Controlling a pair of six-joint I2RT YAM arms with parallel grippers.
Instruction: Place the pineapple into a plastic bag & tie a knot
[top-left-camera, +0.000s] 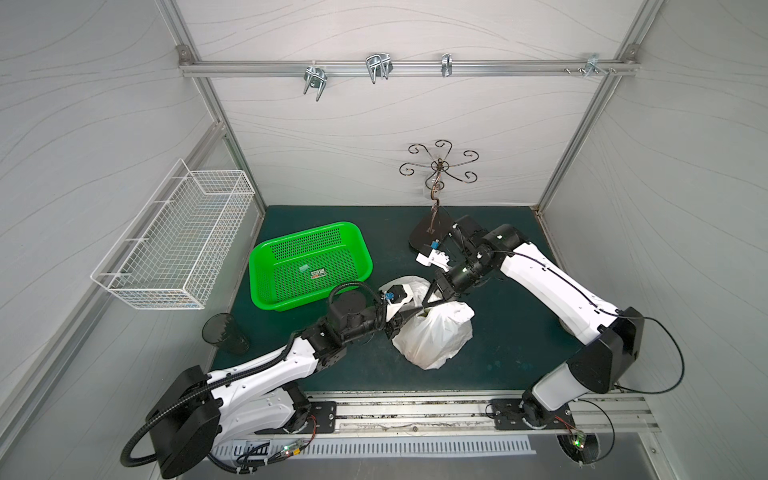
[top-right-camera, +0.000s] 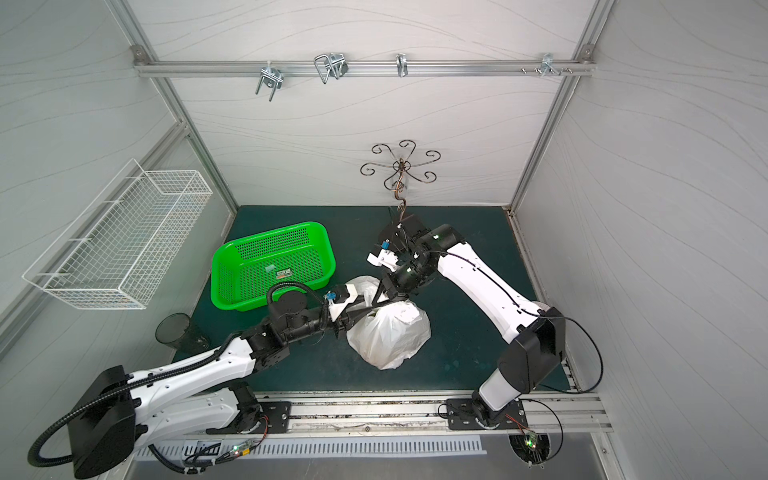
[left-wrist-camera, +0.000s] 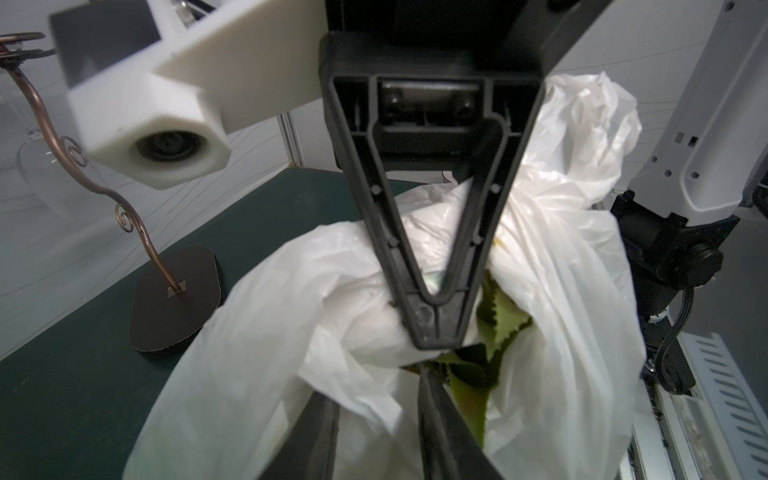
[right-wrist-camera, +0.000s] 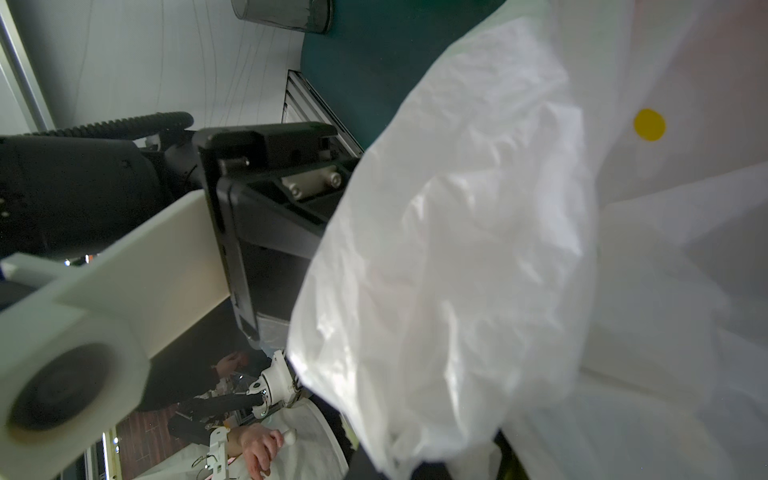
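Observation:
The white plastic bag (top-left-camera: 436, 340) stands bunched on the table between both arms. Green pineapple leaves (left-wrist-camera: 505, 316) poke through its opening in the left wrist view; the fruit itself is hidden. My left gripper is open at the bag's near side, its fingers (left-wrist-camera: 440, 420) spread and a white fold behind the gap. My right gripper is shut, its tips down in the bag's mouth beside the leaves. In the right wrist view, bag film (right-wrist-camera: 448, 240) drapes over its fingertips, so whether any is pinched there is unclear.
A green basket (top-left-camera: 264, 268) lies behind the left arm. The scrolled metal stand's base (left-wrist-camera: 176, 300) is close behind the right gripper. A dark glass (top-left-camera: 225, 332) sits at the left edge, below a white wire rack (top-left-camera: 188, 240). The table's right side is clear except for a pale object at its edge, partly hidden by the right arm.

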